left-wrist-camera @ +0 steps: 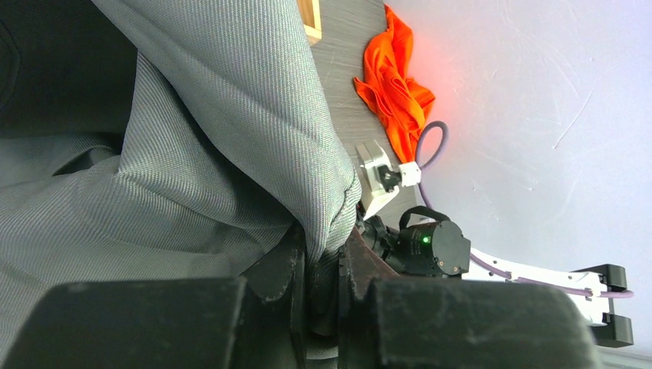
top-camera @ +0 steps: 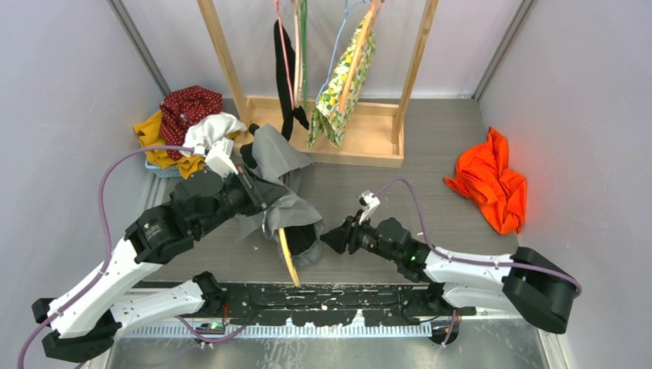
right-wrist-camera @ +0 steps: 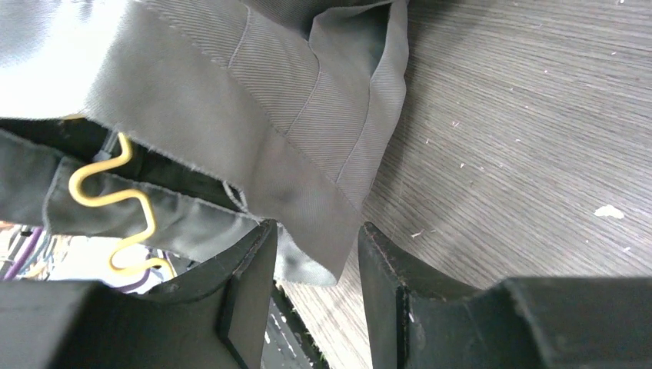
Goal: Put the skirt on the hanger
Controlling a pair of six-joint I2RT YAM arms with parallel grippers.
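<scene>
The grey skirt (top-camera: 288, 211) hangs bunched under my left gripper (top-camera: 271, 201), its dark opening facing the front of the table. In the left wrist view, a thick fold of the skirt (left-wrist-camera: 269, 100) runs down between the fingers of my left gripper, which is shut on it. A yellow hanger (top-camera: 287, 257) sticks out of the skirt's opening; its wavy end (right-wrist-camera: 142, 211) shows in the right wrist view, the rest hidden by cloth. Right of the skirt, my right gripper (top-camera: 333, 240) is open. Cloth of the skirt (right-wrist-camera: 323, 207) appears beyond its fingertips, not gripped.
A wooden rack (top-camera: 361, 159) with hanging clothes, among them a lemon-patterned garment (top-camera: 338, 100), stands at the back. A blue basket (top-camera: 163, 169) piled with clothes is at left. Orange cloth (top-camera: 492, 184) lies at right. Grey floor between rack and right arm is clear.
</scene>
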